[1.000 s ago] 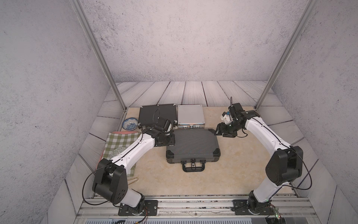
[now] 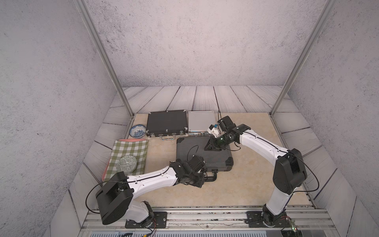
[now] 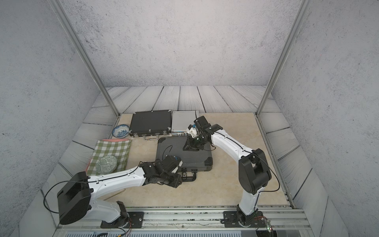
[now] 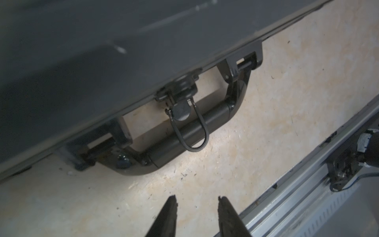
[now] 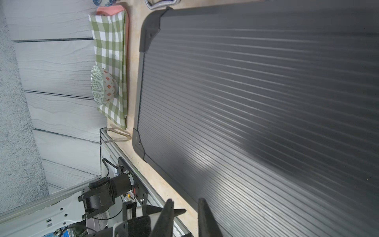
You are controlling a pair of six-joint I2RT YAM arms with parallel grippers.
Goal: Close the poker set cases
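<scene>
A dark ribbed case (image 2: 205, 158) lies flat in mid-table with its lid down. In the left wrist view, its black handle (image 4: 215, 117) juts from the front edge, and a wire latch loop (image 4: 192, 149) hangs outward over it. My left gripper is at the front edge beside the handle, fingers part open, only table between the fingers. Above the ribbed lid (image 5: 252, 98) is my right gripper; its fingers stand slightly apart with nothing visible between the tips. Behind lie a black case (image 2: 167, 120) and a silver case (image 2: 201, 120), both lids down.
At the left are a checked cloth (image 3: 113, 149) with a green bowl (image 3: 106, 164) on it, and a blue-white bowl (image 3: 120, 130) behind. Bare table (image 2: 254, 175) lies right of the ribbed case. A metal rail (image 4: 284, 183) borders the front.
My left gripper has come from the ribbed case's left side to its front by the handle. The right one has moved left, from its far right corner to over its lid.
</scene>
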